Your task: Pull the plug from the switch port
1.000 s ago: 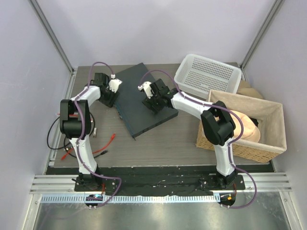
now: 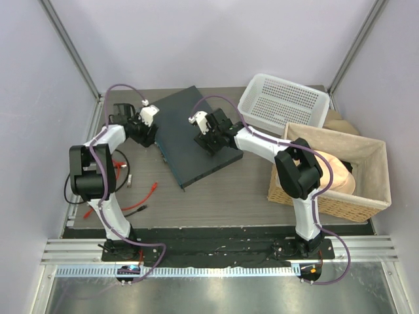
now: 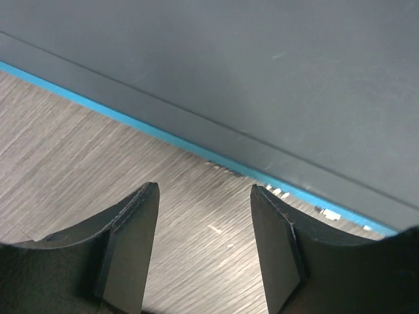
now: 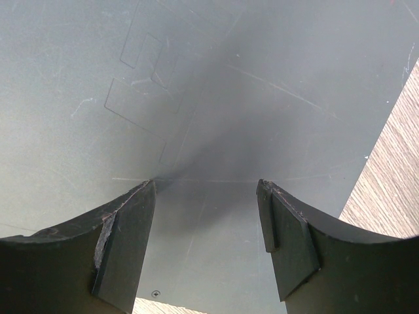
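Observation:
A large dark grey switch [image 2: 193, 167] lies at an angle on the table. In the left wrist view its blue-edged side [image 3: 131, 121] runs diagonally, with small port details along the lower right, too small to tell if a plug sits in one. My left gripper stands open over bare table beside that edge, nothing between its fingers. My right gripper is open above the switch's scratched flat top [image 4: 196, 118], also empty.
Red and black cables [image 2: 150, 191] and small connectors lie at the table's left. A white slotted basket [image 2: 283, 98] stands at the back right, a wicker basket [image 2: 288, 196] at the right.
My left arm has shifted around beside the switch's left edge, turning at the wrist and now sitting slightly further left than a second ago. The right arm has not moved.

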